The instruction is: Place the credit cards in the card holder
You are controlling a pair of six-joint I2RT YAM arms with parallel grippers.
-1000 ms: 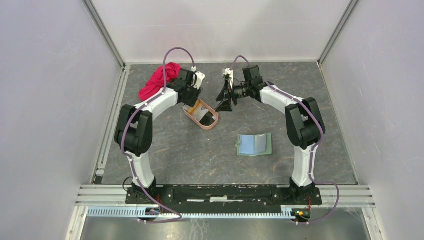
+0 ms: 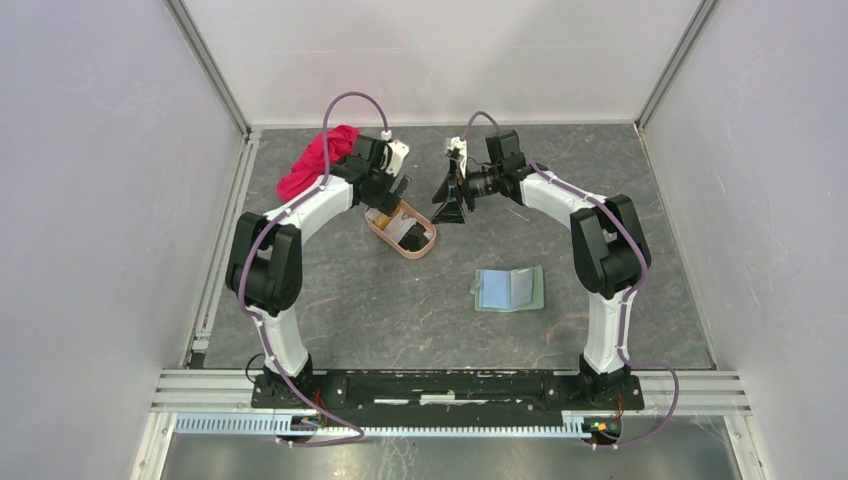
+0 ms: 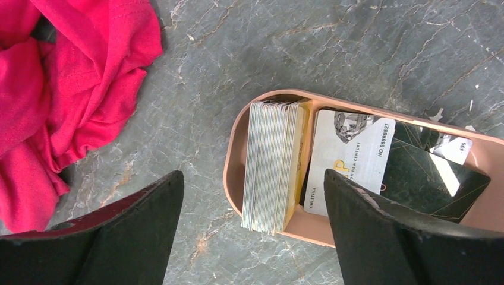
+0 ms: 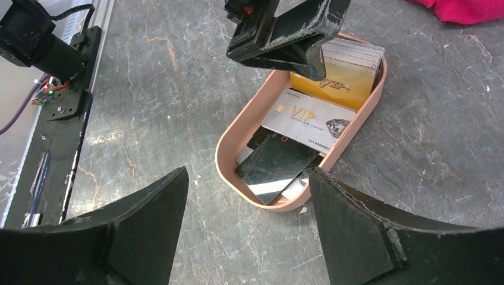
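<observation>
A pink oval container (image 2: pixel 414 254) (image 3: pixel 481 218) (image 4: pixel 232 145) holds an upright stack of cards (image 3: pixel 266 166) (image 4: pixel 336 85) at one end, with loose white (image 3: pixel 340 151) (image 4: pixel 306 119) and black cards (image 4: pixel 274 164) lying flat beside it. My left gripper is open above the stack, nothing visible between its fingers; from the right wrist view it hangs over the container's far end. My right gripper is open, to the right of the container in the top view, with nothing between its fingers. A blue card holder (image 2: pixel 495 288) lies open on a green base at front right.
A red cloth (image 2: pixel 305 170) (image 3: pixel 89 77) lies behind and left of the container. Grey tabletop is clear at the front centre and far right. White walls (image 2: pixel 440 70) bound the back and sides.
My left gripper has shifted very slightly toward the back and its fingers look a little farther out over the container's end. The right arm is unchanged.
</observation>
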